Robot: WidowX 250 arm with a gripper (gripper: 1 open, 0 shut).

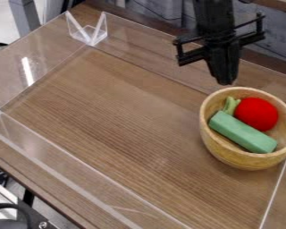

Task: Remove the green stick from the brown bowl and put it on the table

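The green stick (242,135) lies slantwise inside the brown bowl (213,151), at its front, with its lower right end against the bowl's wall. My black gripper (214,68) points down over the table, behind the bowl and a little to its left. Its lower tip appears just above the bowl's back rim in the picture, clear of the green stick. The spread of its fingers is hard to make out from this angle, and nothing held shows there.
A red round object (256,113) sits in the bowl behind the stick. A clear plastic piece (88,29) stands at the back left. Bare wooden table (110,116) stretches left of the bowl. Dark cables (17,211) lie at the lower left.
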